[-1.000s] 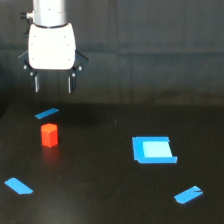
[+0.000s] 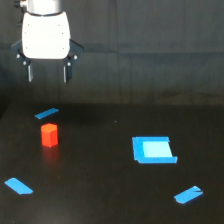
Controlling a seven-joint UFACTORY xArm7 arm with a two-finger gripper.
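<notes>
My white gripper (image 2: 48, 73) hangs in the upper left of the camera view, its two dark fingers spread wide and nothing between them. Below it, on the dark table, stands a small red block (image 2: 49, 135), with a clear gap of height separating the two. Toward the right lies a white square (image 2: 157, 149) framed by blue tape (image 2: 137, 151); nothing rests on it.
Strips of blue tape lie flat on the table: one (image 2: 47, 113) behind the block, one (image 2: 18, 186) at the front left, one (image 2: 188, 195) at the front right. The table between block and square is bare. A dark curtain (image 2: 140, 50) hangs behind.
The gripper has shifted slightly left and a little upward in the view. The red block and the taped square are where they were.
</notes>
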